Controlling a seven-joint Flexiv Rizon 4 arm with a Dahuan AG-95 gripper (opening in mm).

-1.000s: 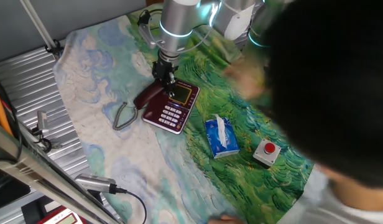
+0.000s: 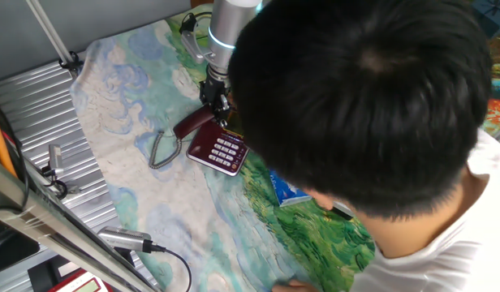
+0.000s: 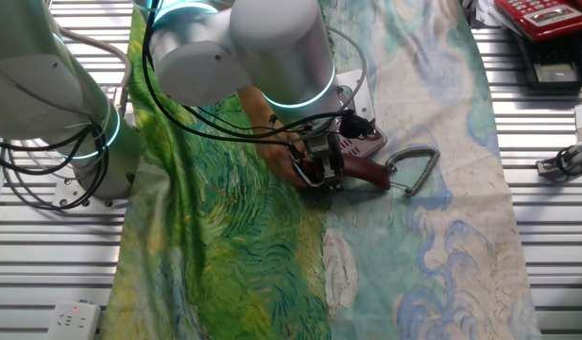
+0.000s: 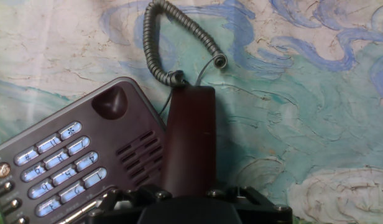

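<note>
A dark red desk telephone (image 2: 211, 152) lies on the painted cloth, its keypad and empty earpiece hollow showing in the wrist view. Its handset (image 4: 190, 134) is off to the side of the base, running down under my gripper, with finger linkages on both sides of it. The fingertips are hidden, so whether they press on the handset does not show. From the second exterior view, the gripper (image 3: 321, 175) is low at one end of the handset (image 3: 368, 172). A person's hand (image 3: 277, 151) is close beside the gripper.
The person's head (image 2: 364, 97) covers much of the right side in the first exterior view. A blue tissue pack (image 2: 286, 191) is partly hidden beneath it. The coiled cord (image 4: 153, 46) loops out from the handset. Pale cloth (image 2: 128, 105) beyond is clear.
The person has leaned in, the head moving left over the table and now covering the red-button box and part of the phone. A hand has reached to the phone's far side. My arm looks still.
</note>
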